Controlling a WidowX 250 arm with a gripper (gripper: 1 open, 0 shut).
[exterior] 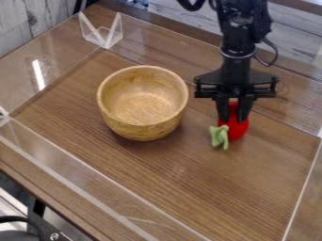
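My black gripper (235, 102) reaches down from the top right over a red object with a green top (231, 127), which lies on the wooden table (151, 188). Its fingers are low around the red part and cover much of it; whether they touch it cannot be seen clearly.
A large wooden bowl (141, 102) stands to the left of the gripper. A small clear V-shaped item (102, 30) is at the back left. The front and right of the table are clear. A dark cable shows at the bottom left.
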